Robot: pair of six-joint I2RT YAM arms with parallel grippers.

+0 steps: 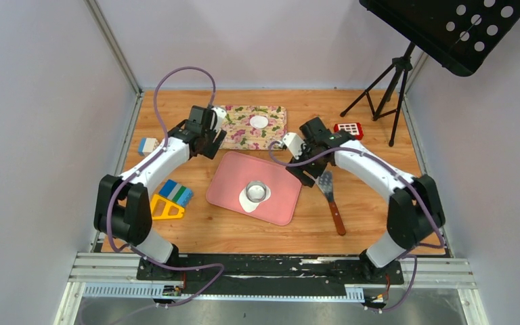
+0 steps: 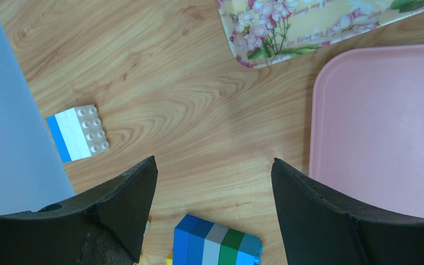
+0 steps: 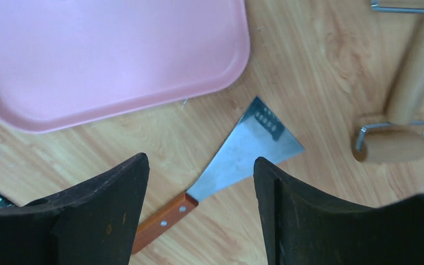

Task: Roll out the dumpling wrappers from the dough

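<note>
A pink tray (image 1: 230,183) holds a metal ring cup (image 1: 256,191) on white dough (image 1: 247,202). A floral board (image 1: 244,135) with a white disc (image 1: 258,122) lies behind it. My left gripper is open over bare wood left of the tray. My right gripper is open and empty above the spatula (image 3: 245,149), which lies right of the tray. Beyond it a wooden double-ended roller (image 3: 392,146) appears in the right wrist view, hidden by that arm in the top view.
Coloured blocks (image 1: 176,191) and a yellow part (image 1: 166,210) lie at the left. A red item (image 1: 347,128) and a black stand (image 1: 393,81) are at the back right.
</note>
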